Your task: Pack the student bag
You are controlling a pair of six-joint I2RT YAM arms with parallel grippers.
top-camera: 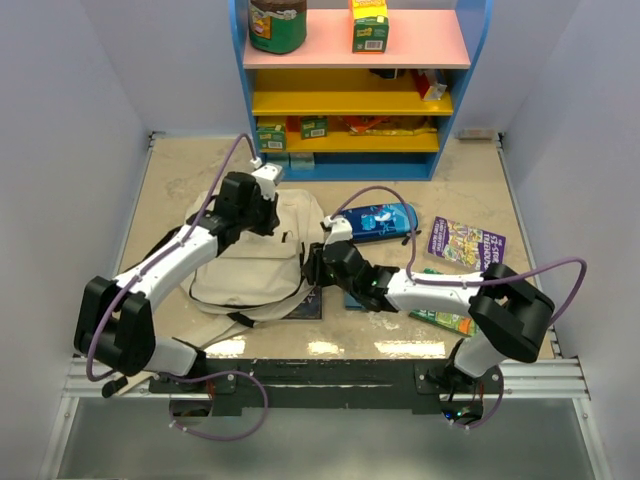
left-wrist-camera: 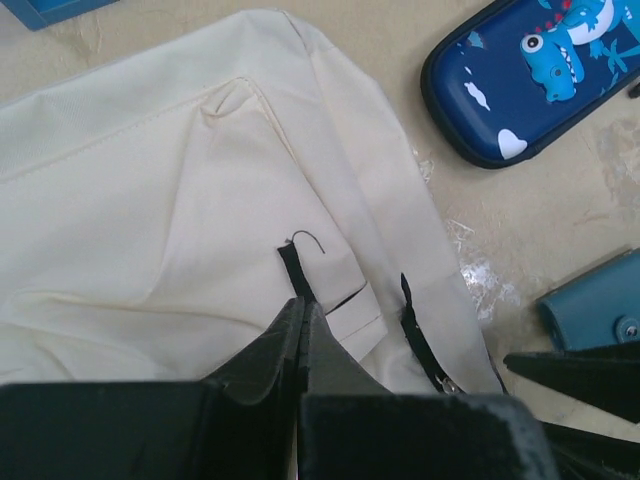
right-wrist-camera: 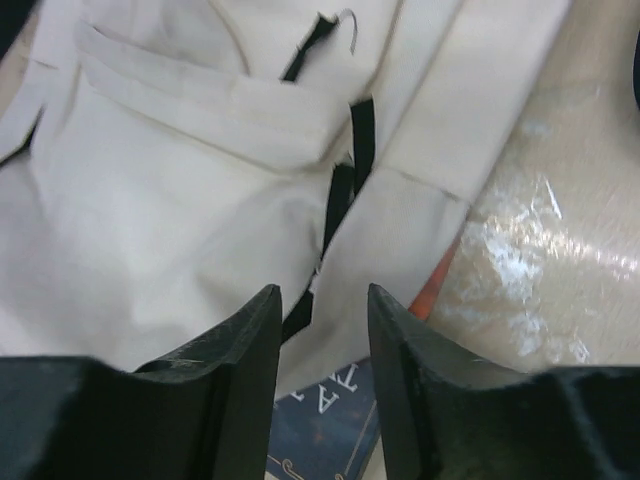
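Observation:
The cream canvas bag [top-camera: 247, 272] lies flat on the left half of the table, with black zip pulls along its right side. My left gripper [top-camera: 262, 224] hangs over its upper part, shut, with nothing showing between the fingertips. At the bag's right edge my right gripper [top-camera: 318, 262] is part open above the cloth and zip [right-wrist-camera: 325, 315]; nothing is clearly held. A dark book [right-wrist-camera: 325, 430] shows partly under the bag's edge. A blue dinosaur pencil case [top-camera: 376, 222] lies to the right, and a teal item [left-wrist-camera: 595, 305] near the right gripper.
A purple book [top-camera: 466, 243] and a green book [top-camera: 440, 320] lie on the right. A shelf unit [top-camera: 345, 170] with boxes stands at the back. Bare table shows at the back left and back right.

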